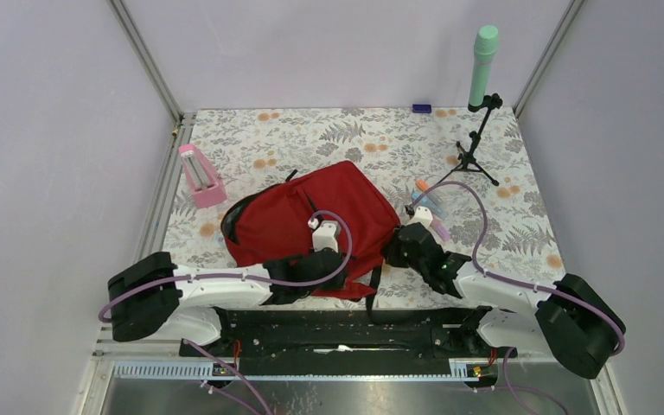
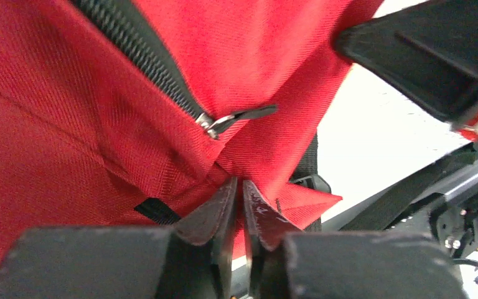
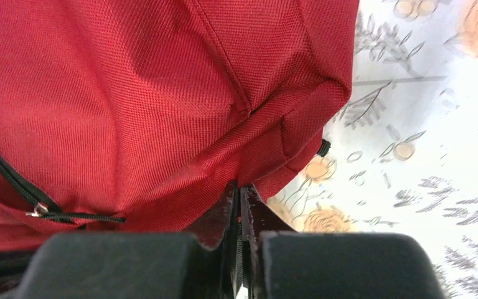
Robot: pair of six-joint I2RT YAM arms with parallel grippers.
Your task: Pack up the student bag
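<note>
The red bag (image 1: 346, 186) lies at an angle on the patterned tabletop, its dark-edged opening (image 1: 238, 216) at the left. At its near side is my left gripper (image 1: 343, 281). In the left wrist view, the fingers (image 2: 215, 218) are close together with a narrow gap showing red cloth, and whether they pinch it is unclear. A black zipper pull (image 2: 243, 118) lies just above them. My right gripper (image 1: 391, 251) is at the bag's right edge. Its fingertips (image 3: 229, 202) are shut against folded red cloth, and nothing distinct shows between them.
A pink holder (image 1: 203, 181) stands at the left. Behind the right gripper lie small orange, blue and pink items (image 1: 439, 229), partly hidden. A black tripod (image 1: 474, 156) carries a green microphone (image 1: 483, 56) at the back right. The far tabletop is mostly clear.
</note>
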